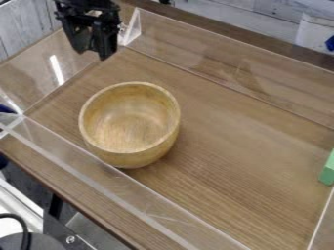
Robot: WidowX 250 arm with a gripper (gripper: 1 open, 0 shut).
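My gripper (92, 35) is at the upper left of the camera view, a dark mechanism above the wooden surface, well behind and left of a round tan bowl (129, 123). Whether its fingers are open or shut is not clear. The bowl stands on the wood in the lower left middle, and nothing is visible inside it.
A green object (326, 168) is at the right edge. Clear panels line the left and near sides of the wooden surface (235, 146). Part of a blue object (313, 34) shows at the top right. The middle and right of the surface are clear.
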